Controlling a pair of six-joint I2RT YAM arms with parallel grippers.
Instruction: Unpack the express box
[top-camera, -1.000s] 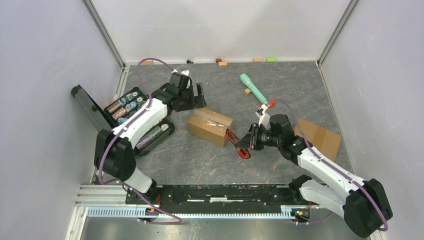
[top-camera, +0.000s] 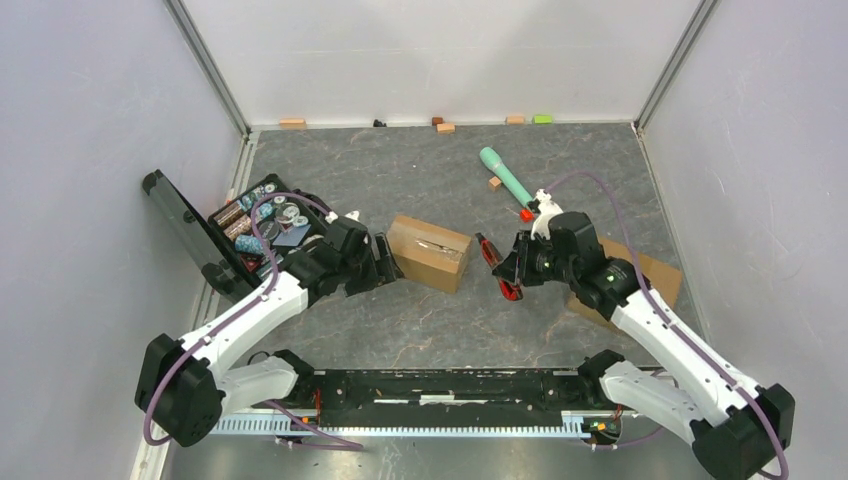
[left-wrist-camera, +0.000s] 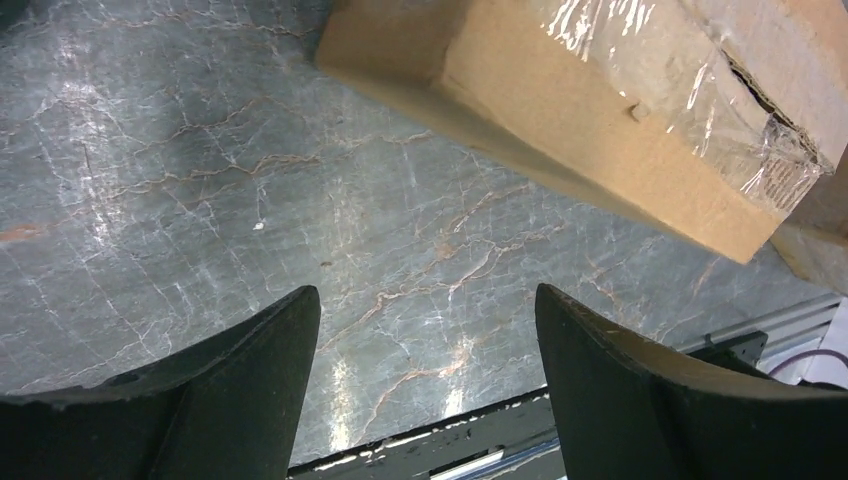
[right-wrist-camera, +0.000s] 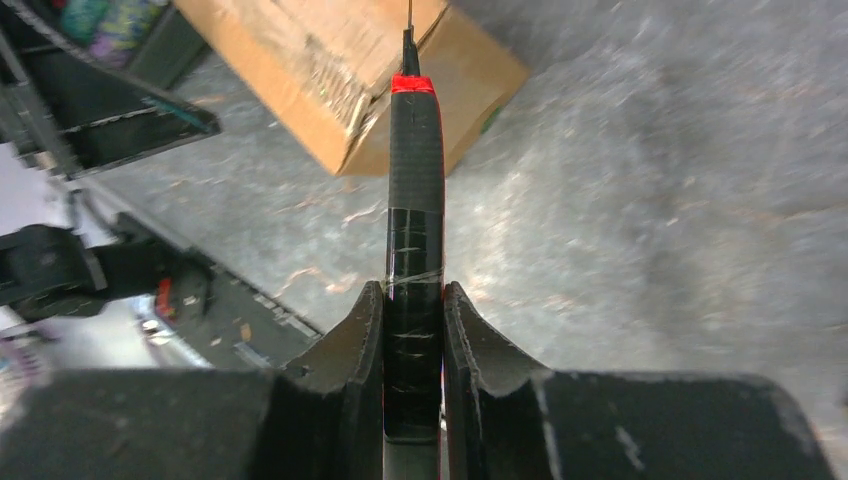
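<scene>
A closed cardboard box (top-camera: 428, 253) lies near the middle of the table. Clear tape (left-wrist-camera: 680, 60) runs over its top, with a dark slit along the seam in the left wrist view. My right gripper (top-camera: 517, 265) is shut on a red and black utility knife (right-wrist-camera: 415, 230), right of the box; the knife's thin blade points up in the right wrist view, apart from the box in the top view. At the box's left end my left gripper stands open, with only bare table between its fingers.
An open black case (top-camera: 262, 225) with several items stands at the left. A green flashlight-like tool (top-camera: 505, 177) and a small wooden block (top-camera: 495, 183) lie behind. Flat cardboard (top-camera: 655, 275) is partly under the right arm. The front middle is clear.
My left gripper has come down from behind the box to its left side. My right gripper has drawn the knife away from the box, rightward and back. The box has shifted slightly right.
</scene>
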